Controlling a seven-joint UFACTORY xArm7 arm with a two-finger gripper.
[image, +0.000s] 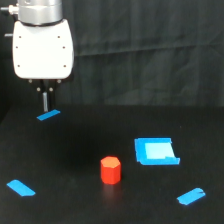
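A red-orange block (110, 173) with a hexagonal-looking top stands upright on the black table, a little below the middle of the view. To its right and farther back lies a white square (159, 151) edged with blue tape, with nothing on it. My gripper (45, 104) hangs below the white arm at the upper left, above the far part of the table and well apart from the block. Its fingers are small and dark against the dark backdrop, so whether they are open or shut is unclear. No object shows at their tips.
Blue tape strips mark the table at the far left (48, 115), the front left (20, 188) and the front right (191, 196). A dark curtain (140, 50) closes off the back. Bare table surrounds the block, with no obstacle between it and the white square.
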